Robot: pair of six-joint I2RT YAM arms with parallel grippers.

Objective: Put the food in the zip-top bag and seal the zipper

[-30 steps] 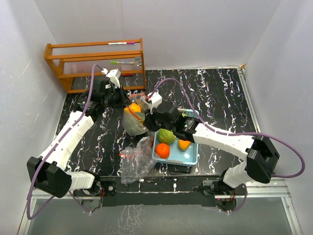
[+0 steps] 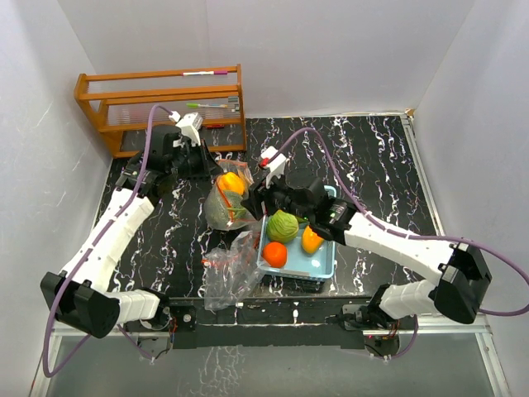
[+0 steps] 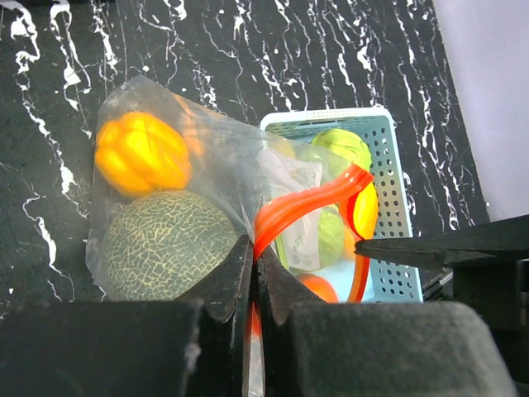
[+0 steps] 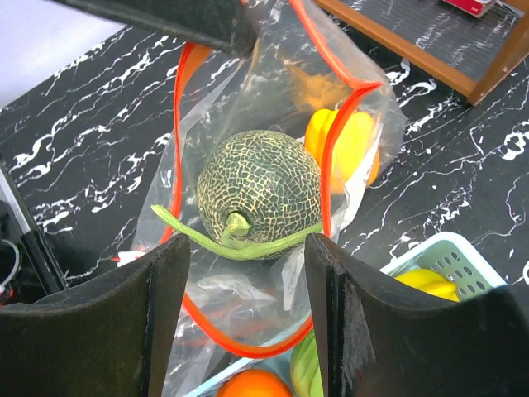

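Note:
The clear zip top bag stands with its orange-lined mouth facing the tray. Inside it are a netted melon and a yellow pepper; the melon's green T-shaped stem lies across the mouth. My left gripper is shut on the bag's orange rim, at the upper side of the mouth. At the mouth's tray side, my right gripper is open; in its wrist view the fingers stand apart in front of the stem and the loose lower rim.
A light blue tray to the right holds a green vegetable, an orange fruit and a yellow one. Another clear bag lies flat in front. A wooden rack stands behind; the counter's right side is clear.
My right gripper has shifted slightly to the right; its arm has swung outward. The left gripper stays nearly still at the rim.

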